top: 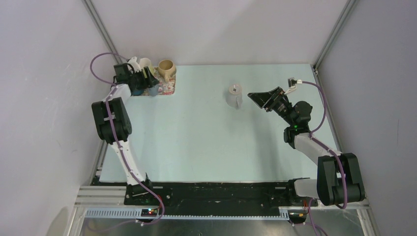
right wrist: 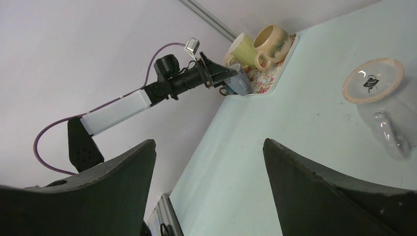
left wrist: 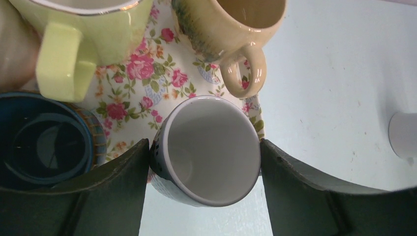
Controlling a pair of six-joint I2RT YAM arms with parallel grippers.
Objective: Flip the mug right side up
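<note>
A pale blue-grey mug (left wrist: 211, 147) is held with my left gripper (top: 152, 77) shut on it, fingers on opposite sides. In the left wrist view its white inside faces the camera; the right wrist view shows the same mug (right wrist: 240, 82) tilted at the tray's front edge. Whether its base touches the tray, I cannot tell. Further right on the table, a white mug (top: 235, 89) stands upside down. Its round base (right wrist: 373, 81), bearing a small dark mark, faces up, and its handle (right wrist: 392, 133) points to the front. My right gripper hangs open and empty, right of that white mug.
The flowered tray (left wrist: 157, 91) at the back left carries a tan mug (top: 167, 68), a green mug (left wrist: 98, 37) and a dark blue mug (left wrist: 44, 140), all close to the held one. Walls border the table's back and sides. The table's middle and front are clear.
</note>
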